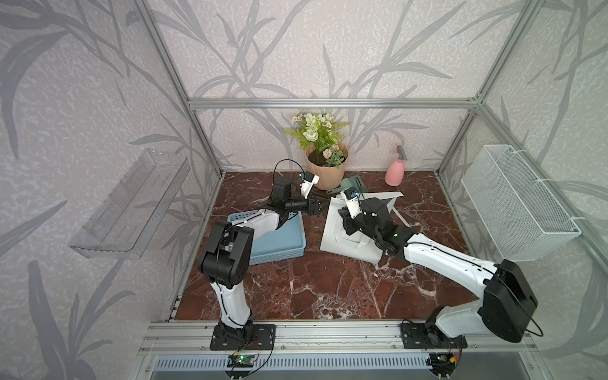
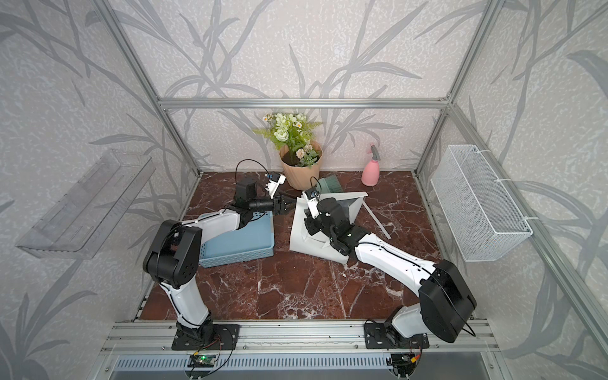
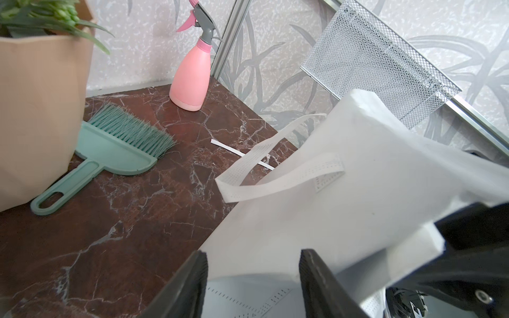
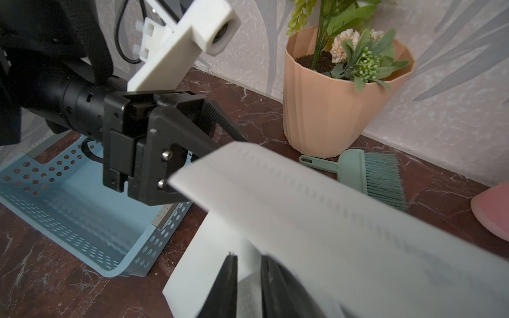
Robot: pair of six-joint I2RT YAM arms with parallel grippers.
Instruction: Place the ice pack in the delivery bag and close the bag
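The white delivery bag [image 1: 351,249] lies on the table, its raised flap [image 4: 339,212] crossing the right wrist view. My left gripper is at the flap's left corner; its fingers stand apart with white bag material behind and between them. Whether they grip it is unclear. My right gripper reaches over the bag from the right, its fingers a small gap apart, with a pale surface beyond. I cannot make out whether that surface is the ice pack or the bag's inside. The ice pack cannot be clearly identified in any view.
A blue basket [image 1: 272,256] stands left of the bag. Behind are a potted plant [image 1: 327,174], a green hand brush, and a pink spray bottle [image 1: 395,171]. The table's front is bare. Wire basket [image 1: 522,202] hangs at right.
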